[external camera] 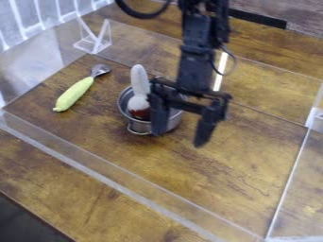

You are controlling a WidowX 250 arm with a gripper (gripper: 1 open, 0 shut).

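Note:
My black gripper [179, 121], blurred and open, hangs at the right part of a grey metal pot [139, 127], partly covering it. In the pot stands a white, elongated object [142, 85] with a dark red part at its base. I cannot tell whether the gripper touches either.
A pale green corn cob [74, 94] lies to the left with a spoon [100, 71] by its upper end. A clear stand [93, 40] is at the back left. Clear low walls edge the wooden table [151, 189], which is bare at front and right.

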